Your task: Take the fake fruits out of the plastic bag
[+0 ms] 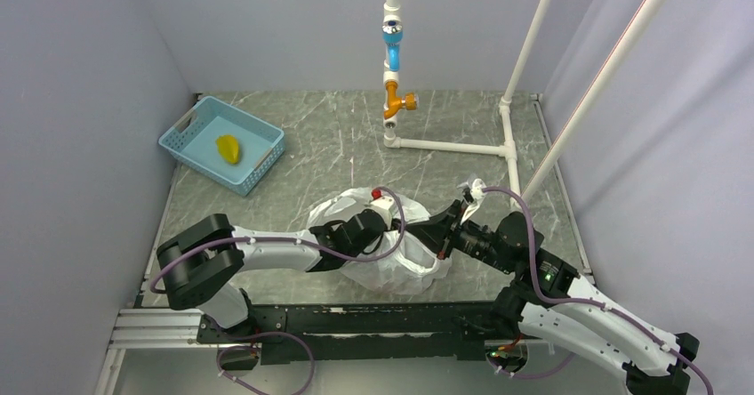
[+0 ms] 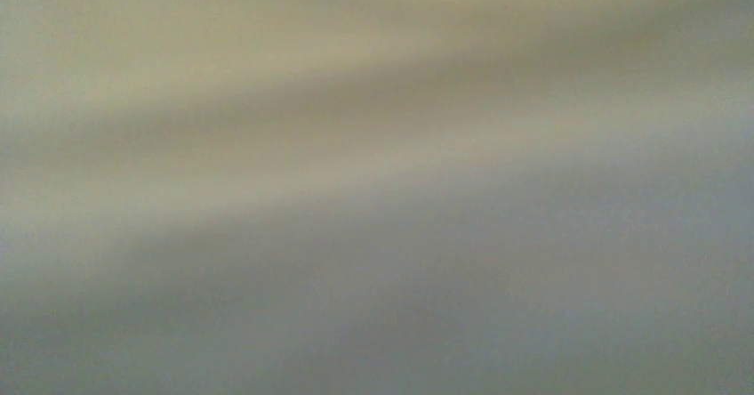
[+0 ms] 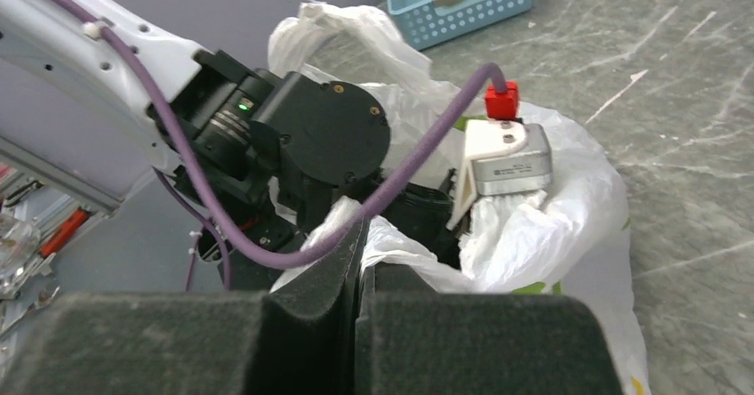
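Note:
The white plastic bag (image 1: pixel 391 270) (image 3: pixel 578 208) stands crumpled at the front middle of the table. My left gripper (image 1: pixel 387 221) is down inside it; its fingers are hidden, and the left wrist view shows only blurred pale material. My right gripper (image 1: pixel 413 228) is shut on a white, crumpled part of the bag's rim at its right. A little green print shows on the bag. A yellow fake fruit (image 1: pixel 228 149) lies in the blue basket (image 1: pixel 191 150) at the back left.
White pipes (image 1: pixel 449 146) with a blue and orange valve stand at the back and right. The grey marble table is clear around the basket and to the left of the bag.

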